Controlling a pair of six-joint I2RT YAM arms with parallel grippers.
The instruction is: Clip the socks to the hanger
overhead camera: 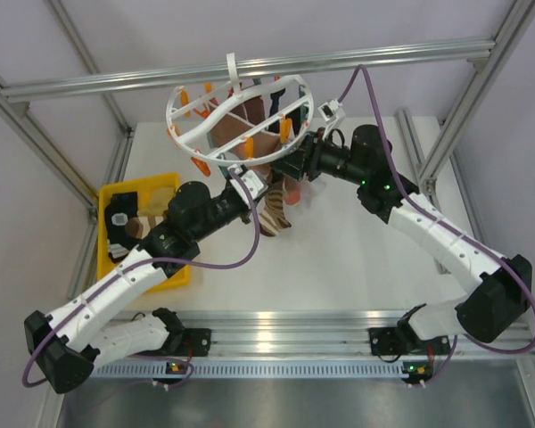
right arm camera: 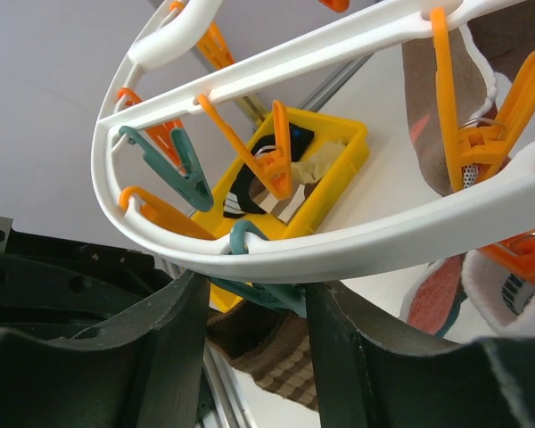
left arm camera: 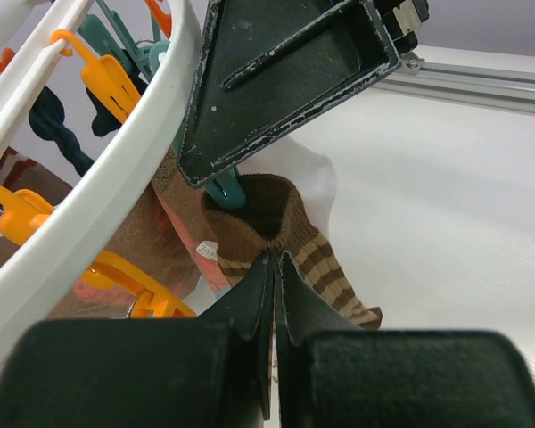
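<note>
A white round hanger (overhead camera: 189, 150) with orange and teal clips hangs from the bar, holding socks. A brown striped sock (left arm camera: 330, 276) hangs below a teal clip (left arm camera: 223, 189) at the front rim, also visible in the top view (overhead camera: 275, 214). My left gripper (overhead camera: 250, 185) is shut just in front of this sock; nothing clearly shows between its fingers. My right gripper (overhead camera: 299, 159) is at that teal clip, its fingers (right arm camera: 174, 357) either side of the clip under the rim. It stands open; whether it touches the clip is unclear.
A yellow bin (overhead camera: 107, 259) with more socks lies at the left. Aluminium rails (overhead camera: 383, 55) frame the space overhead and around the sides. The white board (overhead camera: 357, 267) is clear at lower middle and right.
</note>
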